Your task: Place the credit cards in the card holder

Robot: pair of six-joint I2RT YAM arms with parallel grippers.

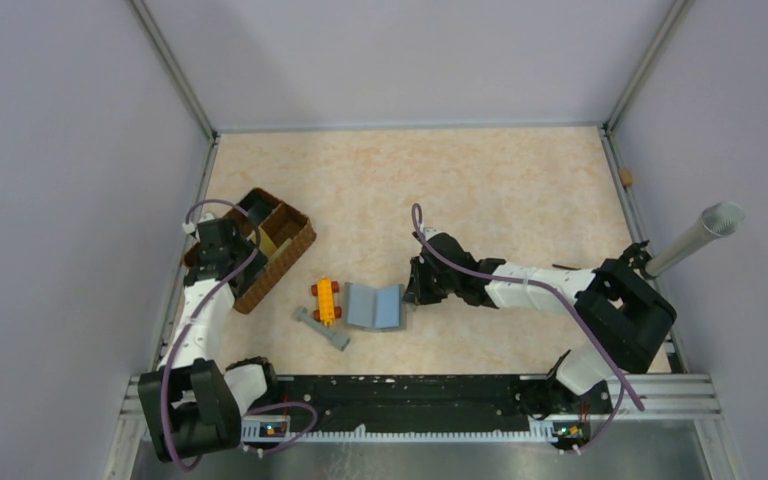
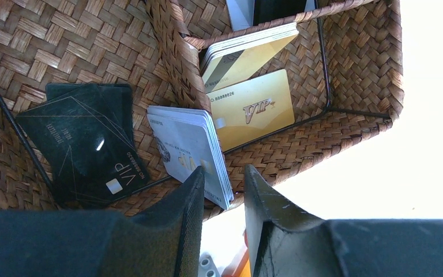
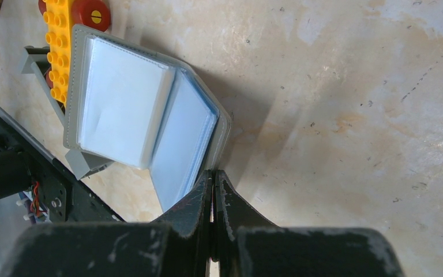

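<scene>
A woven basket [image 1: 296,250] with compartments sits at the table's left. In the left wrist view it holds dark cards [image 2: 86,144], gold VIP cards [image 2: 259,104] and a silver stack [image 2: 179,144] leaning on edge. My left gripper is over that stack, part open, one fingertip at its lower part; whether it grips any card cannot be told. The card holder [image 1: 375,307] lies open near the front centre, grey with clear sleeves. My right gripper is shut on its right edge, pinched between the fingertips.
A yellow toy car [image 1: 326,300] and a grey wrench-shaped piece [image 1: 322,328] lie between basket and holder. The back and right of the table are clear.
</scene>
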